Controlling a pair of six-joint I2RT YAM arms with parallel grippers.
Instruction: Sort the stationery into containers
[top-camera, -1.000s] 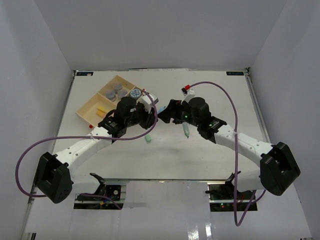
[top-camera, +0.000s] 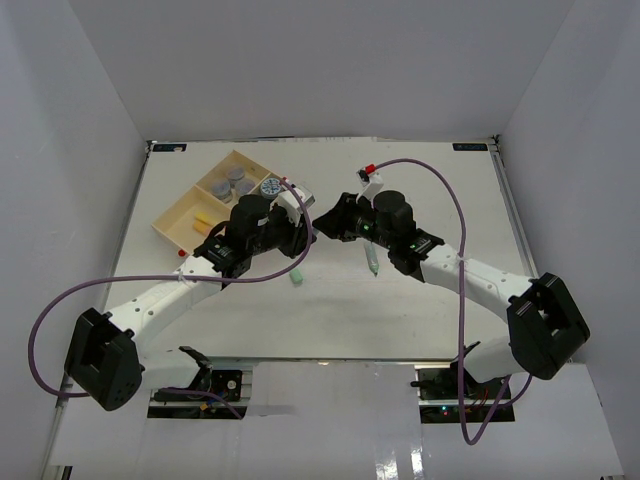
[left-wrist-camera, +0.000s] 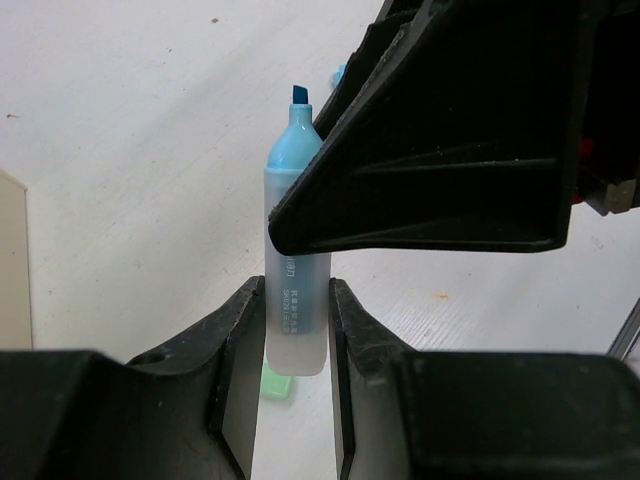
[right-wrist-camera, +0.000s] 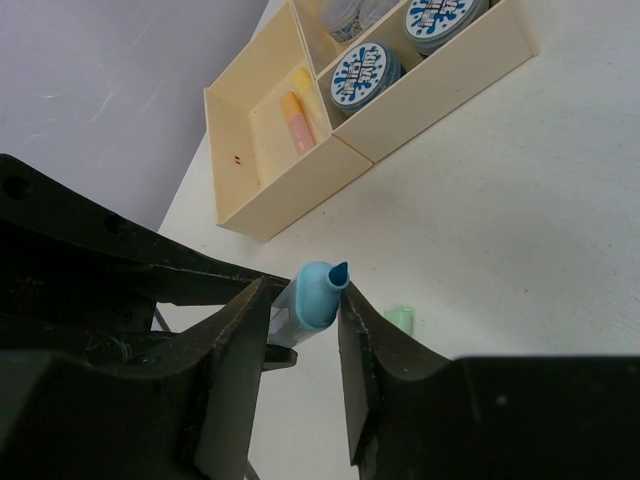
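Observation:
A light blue highlighter hangs upright between the two grippers over the middle of the table. My left gripper is shut on its lower body. My right gripper meets it from the side, its black fingers around the upper body in the left wrist view; how tightly they close is hard to tell. A divided cream box holds round tins and yellow and orange pens. A green item lies on the table below the grippers.
A pale long item lies under the right arm. The box occupies the back left of the table; the back right and front are mostly clear. Grey walls border both sides.
My right gripper and arm have shifted slightly up and left, onto the highlighter. The left gripper has stayed nearly still.

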